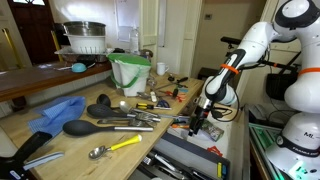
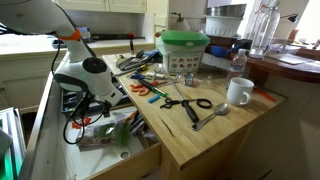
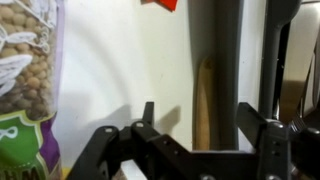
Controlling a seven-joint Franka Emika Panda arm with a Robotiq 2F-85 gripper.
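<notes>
In the wrist view, my gripper is open, its two black fingers standing well apart. A slim brown stick, apparently a wooden handle (image 3: 206, 105), lies along the grey side wall (image 3: 229, 60) of the cutlery tray in the drawer. Both the handle and the wall appear in the gap between the fingers. Whether either finger touches them I cannot tell. The handle's lower end is hidden behind the gripper. From the exterior, the gripper (image 1: 191, 128) points down into the open drawer (image 1: 231, 154).
A clear bag of chickpeas (image 3: 25, 75) lies left in the wrist view, with a red object (image 3: 165, 3) at the top. Beside the drawer, the wooden counter (image 2: 205, 140) holds scissors (image 2: 190, 102), a spoon (image 2: 215, 114), a white mug (image 2: 240, 92) and several other utensils. Bare drawer floor separates bag and handle.
</notes>
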